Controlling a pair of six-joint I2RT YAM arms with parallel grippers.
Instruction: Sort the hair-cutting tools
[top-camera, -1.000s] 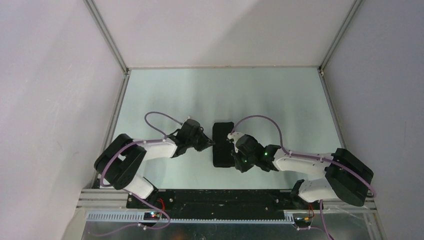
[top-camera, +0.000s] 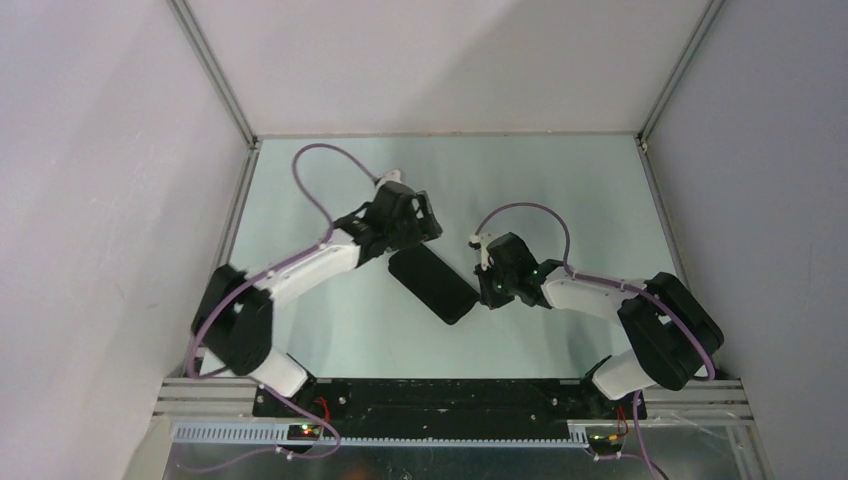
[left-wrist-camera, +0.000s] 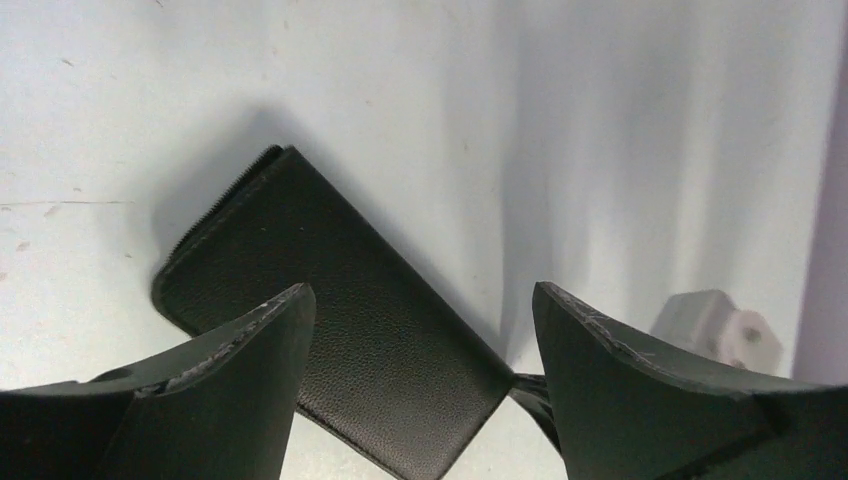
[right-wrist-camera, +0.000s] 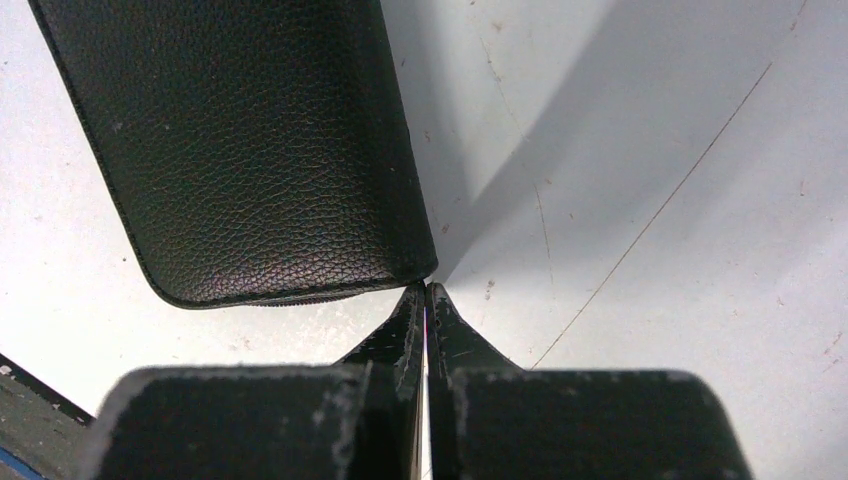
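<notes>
A black leather zip case (top-camera: 432, 283) lies slanted on the white table, upper end to the left, zipper along its edge. My left gripper (top-camera: 430, 222) is raised at the case's upper end, blurred by motion; in the left wrist view its open fingers frame the case (left-wrist-camera: 340, 310). My right gripper is shut, its tips touching the corner of the case (right-wrist-camera: 240, 150) at the near right end, with nothing clearly seen between them. No hair cutting tools are visible outside the case.
The white table (top-camera: 560, 180) is otherwise clear, with free room at the back and sides. Walls bound it on three sides, and a dark rail (top-camera: 450, 400) runs along the front edge.
The case has turned from upright to slanted, its upper end swinging left. My left gripper has risen toward the back; my right gripper has moved back to the case's near right end.
</notes>
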